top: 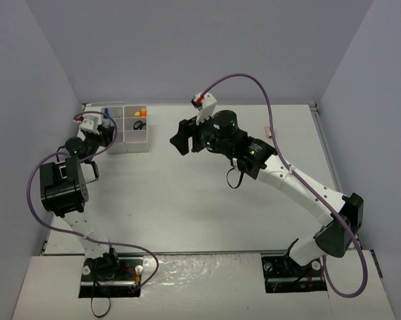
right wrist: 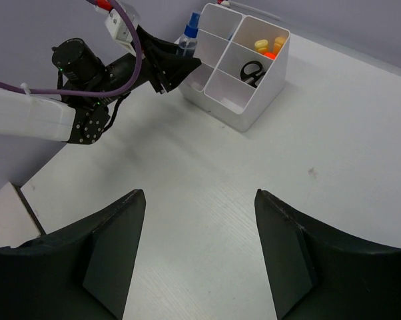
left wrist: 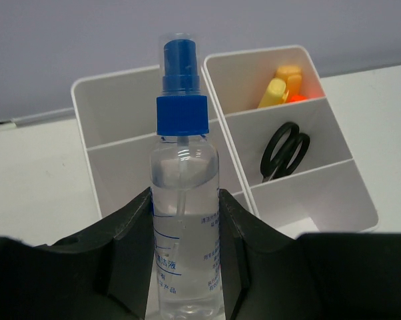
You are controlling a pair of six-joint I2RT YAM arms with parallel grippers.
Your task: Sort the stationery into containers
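Observation:
Upright between the fingers of my left gripper is a clear spray bottle [left wrist: 184,173] with a blue top; the gripper is shut on it. In the left wrist view the bottle stands in front of the left column of the white divided container [left wrist: 374,213]. Its height above the compartments is hard to judge. Black scissors [left wrist: 284,152] lie in the middle right compartment, and yellow and orange items [left wrist: 280,87] are in the back right one. My right gripper is open over bare table, nothing between its fingers.
A small pinkish object [top: 269,131] lies on the right of the white table [top: 180,207]. The middle and front of the table are clear. A grey wall rises close beside the left arm.

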